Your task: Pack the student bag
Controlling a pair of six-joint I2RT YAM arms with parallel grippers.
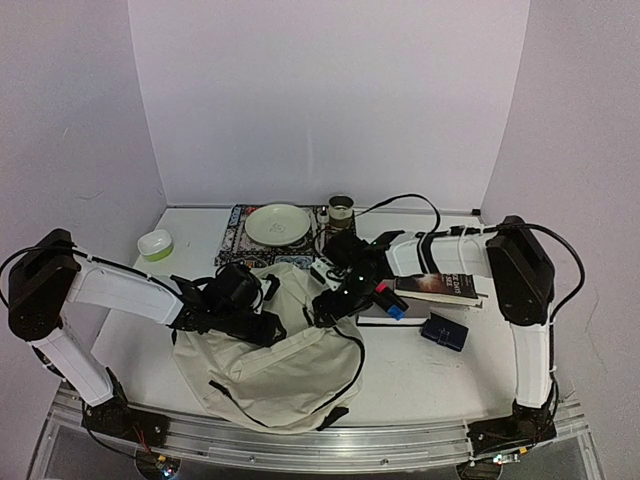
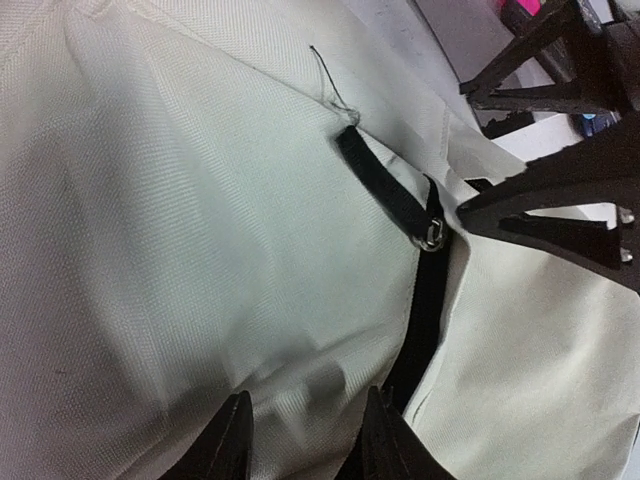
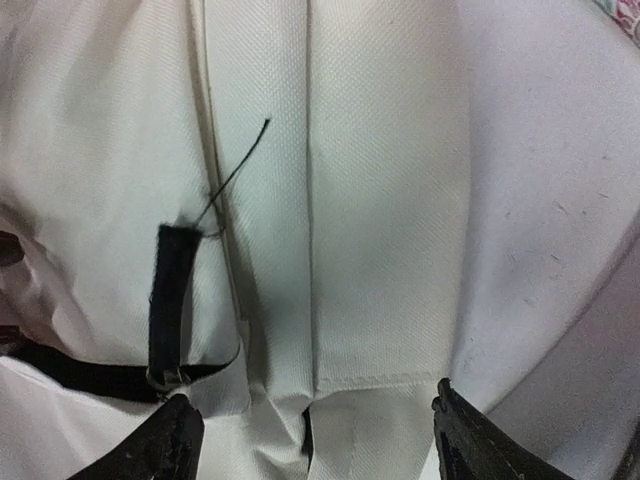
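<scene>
A cream cloth bag (image 1: 285, 385) with black straps lies at the front left of the table. Above its cloth, my left gripper stands open; fabric shows behind the gap, and a black zip strip (image 2: 428, 300) runs by one finger. My right gripper is open wide at the bag's opening, one finger (image 3: 180, 435) beside the black zip tab (image 3: 174, 285). In the left wrist view that gripper's fingers (image 2: 530, 205) are spread, the lower one at the fabric edge. Right of the bag lie books (image 1: 447, 288), a dark blue pouch (image 1: 444, 332) and a red, black and blue item (image 1: 388, 300).
At the back, a pale plate (image 1: 278, 225) and a cup (image 1: 341, 212) stand on a patterned mat (image 1: 231, 245). A white and green bowl (image 1: 155, 244) sits at the far left. Bare table (image 1: 430, 385) shows at the front right.
</scene>
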